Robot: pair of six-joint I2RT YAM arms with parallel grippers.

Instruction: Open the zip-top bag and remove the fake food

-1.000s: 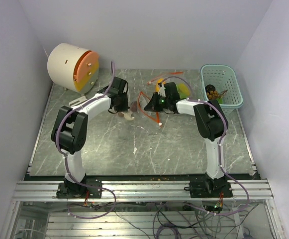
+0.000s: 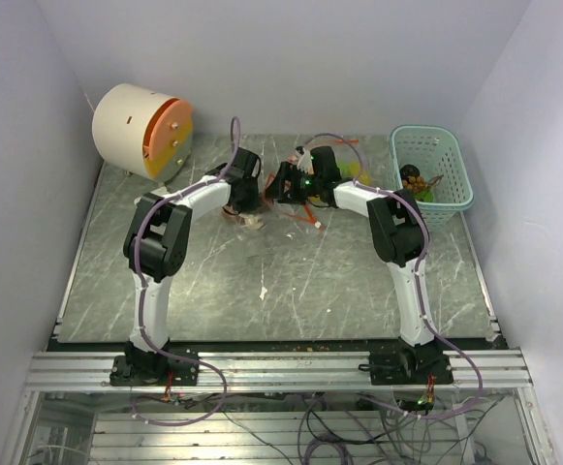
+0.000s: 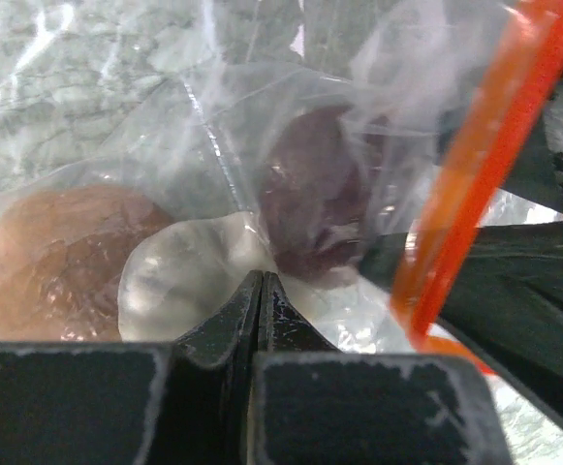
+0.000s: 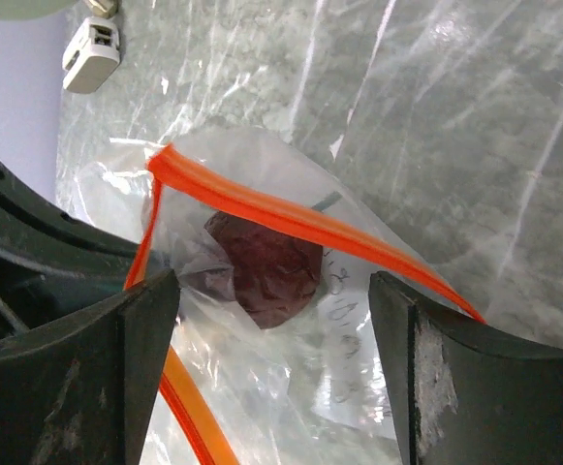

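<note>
The clear zip top bag (image 4: 349,291) lies on the table with its orange zip strip (image 4: 291,218) spread apart at the mouth. Inside are a brown food piece (image 3: 63,262), a pale one (image 3: 179,276) and a dark purple one (image 3: 320,184). My left gripper is shut, its tips pressed on the bag's film at the pale piece; exactly what is pinched is hidden. At the mouth, my right gripper stands open, facing the purple piece, with one finger (image 3: 484,271) reaching past the orange strip. Nothing is gripped between its fingers.
A green basket (image 2: 436,136) holding some toy food stands at the back right. At the back left is a white and orange drum (image 2: 131,131). Another bag with an orange strip (image 2: 347,142) lies behind the right arm. The front table is clear.
My right gripper has moved left into the bag mouth, and its fingers have opened. The left gripper has shifted slightly right along the bag.
</note>
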